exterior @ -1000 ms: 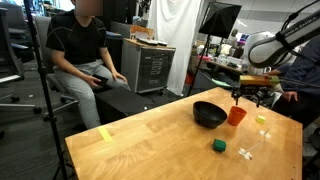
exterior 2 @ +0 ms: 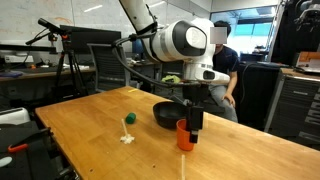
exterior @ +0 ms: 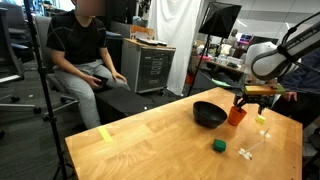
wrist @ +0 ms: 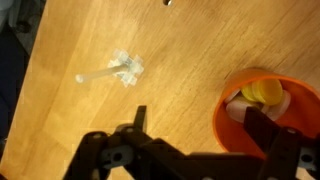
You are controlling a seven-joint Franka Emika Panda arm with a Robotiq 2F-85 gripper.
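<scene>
An orange cup (exterior: 237, 116) stands upright on the wooden table, beside a black bowl (exterior: 209, 114). Yellow pieces (wrist: 266, 91) and some pale pieces lie inside it, as the wrist view shows. My gripper is open above the cup's rim. In the wrist view one finger (wrist: 262, 130) overlaps the cup's opening and the other finger (wrist: 139, 118) is over the table outside it. Exterior view 2 has the gripper (exterior 2: 190, 113) right at the orange cup (exterior 2: 183, 137); whether a finger touches the rim I cannot tell.
A green block (exterior: 219, 145) and a white object with a thin stick (wrist: 122, 68) lie nearby. Small yellow pieces (exterior: 261, 119) are on the table too. The table's left part (exterior: 150, 145) is mostly clear. A person (exterior: 80, 50) sits behind it.
My gripper has come down toward the orange cup over the last second. The cup, bowl and green block have stayed where they were.
</scene>
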